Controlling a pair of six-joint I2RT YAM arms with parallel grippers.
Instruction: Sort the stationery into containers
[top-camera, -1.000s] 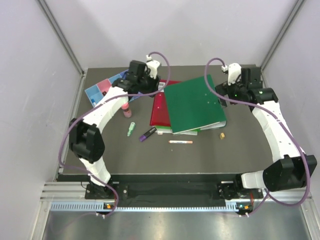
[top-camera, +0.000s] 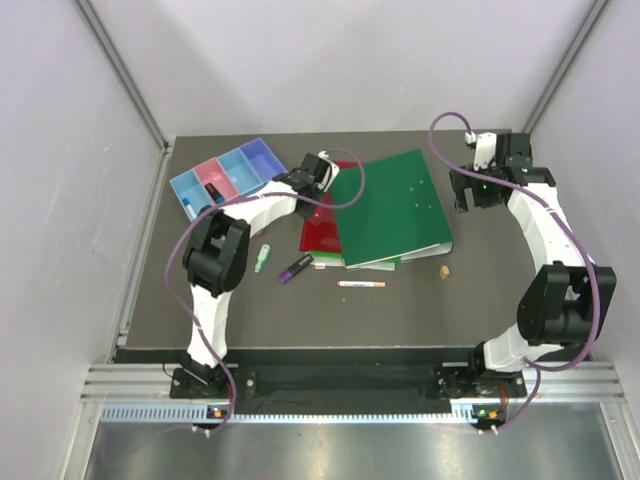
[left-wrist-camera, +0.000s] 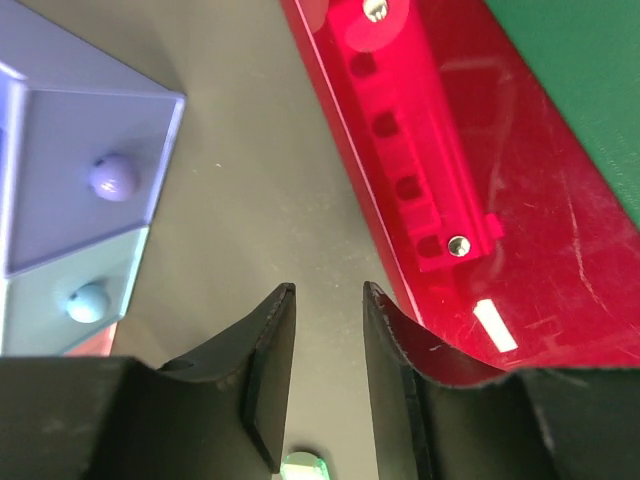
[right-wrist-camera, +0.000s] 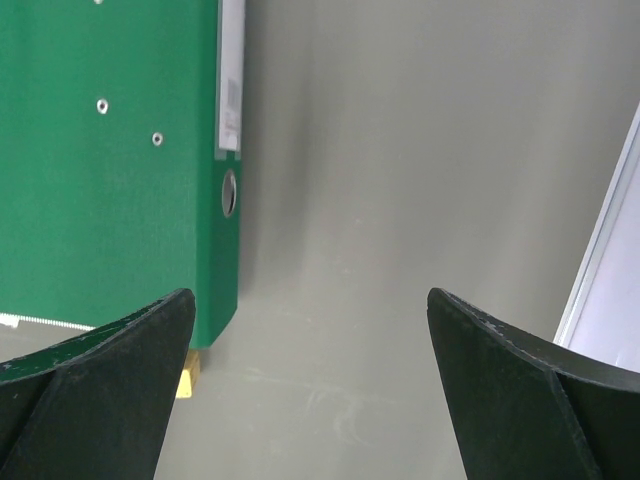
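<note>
My left gripper is part open above bare table beside the red binder (left-wrist-camera: 440, 300); nothing shows between its fingers. In the top view, its black fingers overlap that binder's left edge. A green binder (top-camera: 393, 205) lies across the red one. My right gripper stands open and empty, right of the green binder. On the table's near half lie a green highlighter (top-camera: 262, 257), a purple-and-black marker (top-camera: 296, 268), a white-and-orange pen (top-camera: 361, 284) and a small yellow object (top-camera: 445, 272). The left arm mostly hides a pink bottle.
A divided tray (top-camera: 228, 173) in blue, pink and purple stands at the back left, partly behind the left arm. Its pink compartment holds a black object (top-camera: 214, 192). White walls close off the sides and back. The front of the table is otherwise clear.
My left gripper has come toward the front and slightly right, and its arm now covers most of the pink bottle. My right gripper has shifted slightly right. The stationery lies unmoved.
</note>
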